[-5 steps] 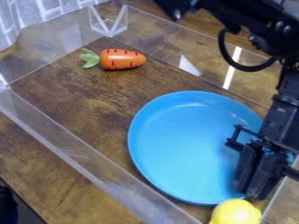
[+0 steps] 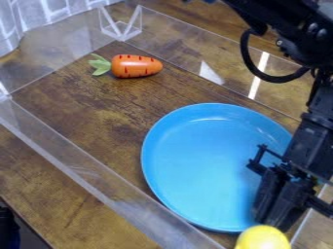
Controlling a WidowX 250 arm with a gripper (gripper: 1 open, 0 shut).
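A blue plate [image 2: 203, 160] lies inside the clear-walled wooden tray. My gripper [image 2: 278, 204] reaches down from the upper right over the plate's right side, with its fingertips low near the rim, just above a yellow round object [image 2: 262, 239] at the bottom edge of the view. The black fingers are close together; what, if anything, is between them is hidden in the dark shape. An orange toy carrot [image 2: 135, 65] with green leaves lies at the upper left.
Clear plastic walls [image 2: 68, 160] run along the left and upper sides of the tray. Bare wood floor [image 2: 101, 122] is free between the carrot and the plate.
The arm and gripper have shifted slightly around the plate's right side. The yellow object shows a little differently at the bottom edge; the plate has shifted slightly toward the bottom of the view, and the carrot stays in place.
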